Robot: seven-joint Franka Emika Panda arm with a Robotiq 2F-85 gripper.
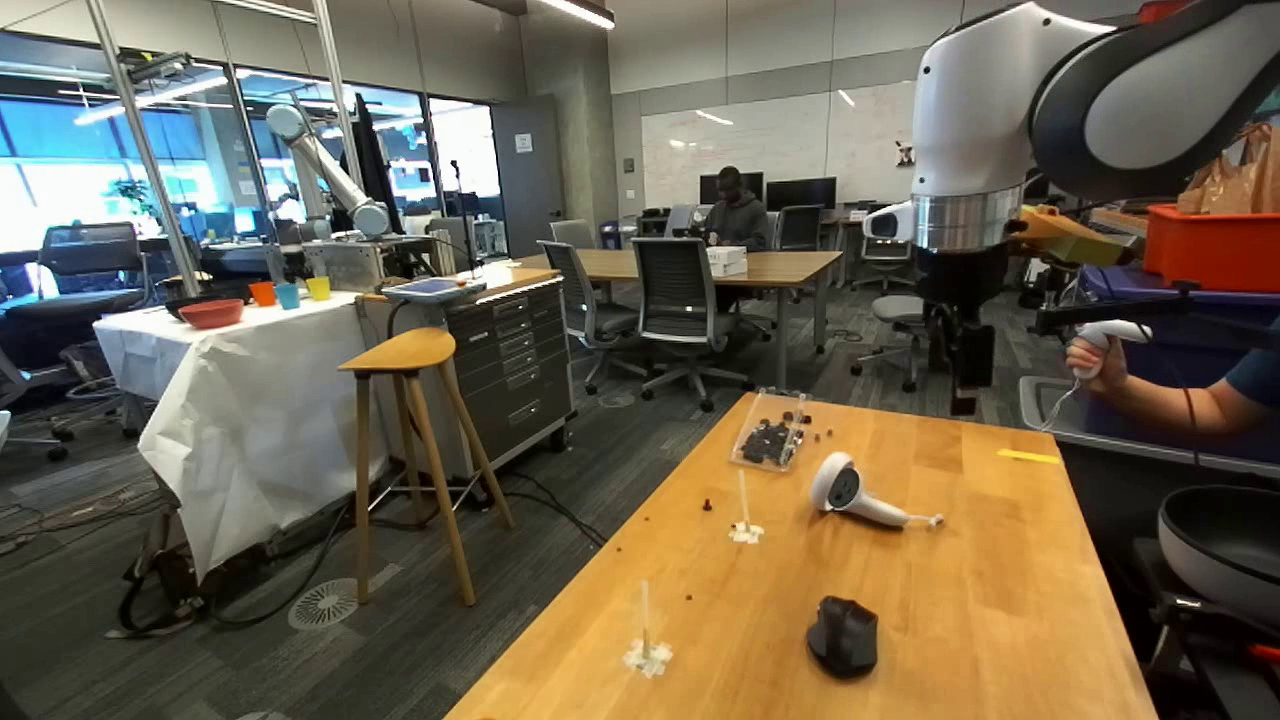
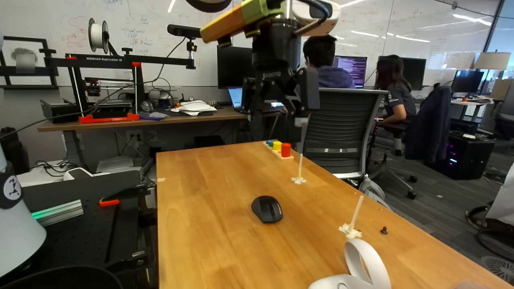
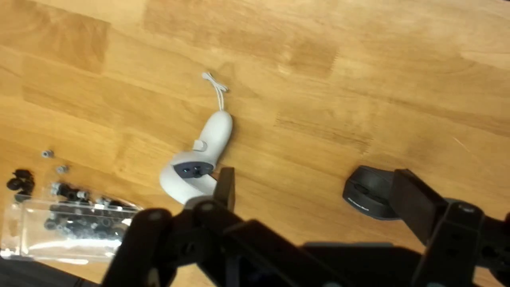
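My gripper is open, its two dark fingers wide apart with bare table and part of the black mouse showing between them in the wrist view. It hangs well above the wooden table [image 1: 972, 564]. A black computer mouse [image 3: 370, 193] lies on the table, partly covered by the right finger in the wrist view; exterior view 2 shows the mouse [image 2: 267, 209] whole. A white hand controller [image 3: 217, 134] with a ring and a wrist cord lies near the left finger in the wrist view. Exterior view 1 shows this controller [image 1: 854, 494] farther along the table than the mouse.
A clear box [image 1: 770, 442] of small dark parts stands at the table's far left corner. Two thin upright sticks [image 1: 645, 618] are taped along one edge. A coloured block toy [image 2: 284, 149] sits at the end. The table's middle is mostly clear.
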